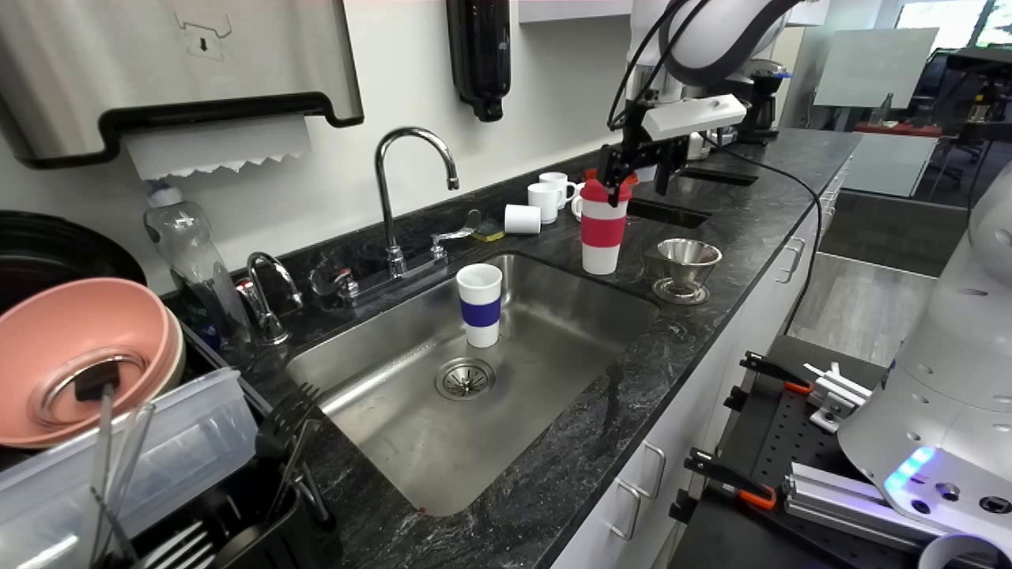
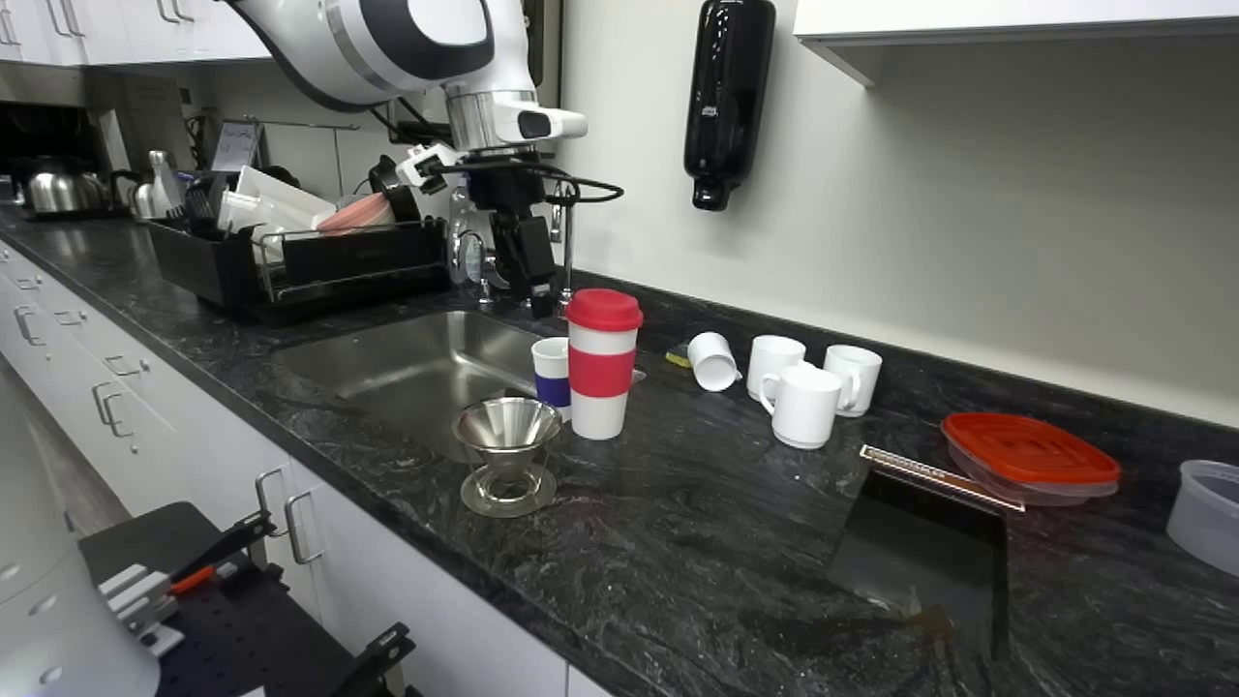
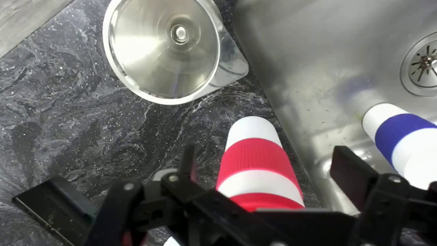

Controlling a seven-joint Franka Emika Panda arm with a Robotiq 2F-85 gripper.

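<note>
A tall white cup with a red lid and red sleeve (image 1: 602,231) stands upright on the counter by the sink's far right corner. My gripper (image 1: 642,182) hangs at the height of its lid, open. In the wrist view the cup's red band (image 3: 258,160) shows between the spread fingers, with clear space on both sides; no contact shows. Its lid is partly hidden there by the gripper body. A white cup with a blue sleeve (image 1: 481,311) stands inside the steel sink (image 1: 531,417), near the drain.
Close to the red cup stands a metal dripper cone (image 2: 507,447) near the counter's front. Several white mugs (image 2: 804,405) are grouped along the wall, one on its side. A faucet (image 1: 384,190) rises behind the sink. A loaded dish rack (image 2: 337,261) fills its other side.
</note>
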